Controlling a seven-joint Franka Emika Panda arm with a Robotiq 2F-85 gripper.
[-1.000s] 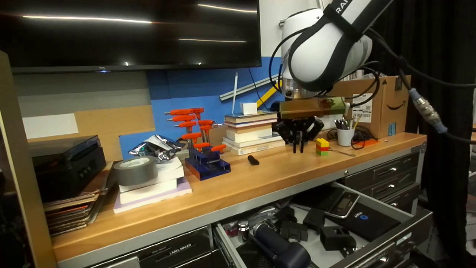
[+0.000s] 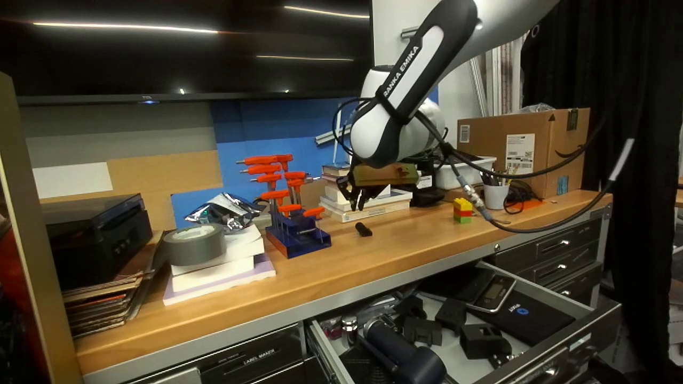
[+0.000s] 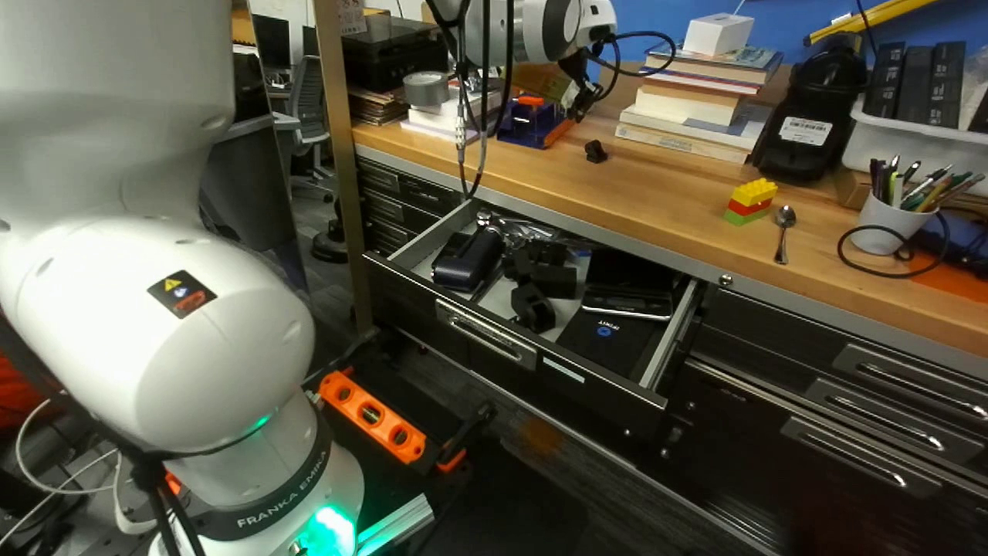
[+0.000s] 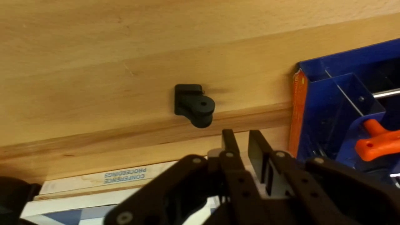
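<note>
My gripper hangs above the wooden counter, its two fingers a narrow gap apart. No object can be made out between the fingertips; whether something is gripped farther back is unclear. A small black part (image 4: pixel 195 105) with a rounded, holed end lies on the wood, ahead and to the left of the fingertips in the wrist view. Exterior view 1 shows this black part (image 2: pixel 363 229) below the gripper (image 2: pixel 351 204), with clear space between them. From exterior view 2, the black part (image 3: pixel 595 151) rests to the right of the gripper and lower.
Close by stand a blue holder (image 2: pixel 301 238) with orange-handled tools and a stack of books (image 2: pixel 365 213). A toy block stack (image 3: pixel 750 199) and a spoon (image 3: pixel 784 232) occupy the counter farther right. Below, an open drawer (image 3: pixel 556 371) holds several dark items. Bare wood surrounds the black part.
In exterior view 1 the arm and gripper have swung left, from near the toy blocks to beside the books and above the black part. The objects on the counter are unmoved.
</note>
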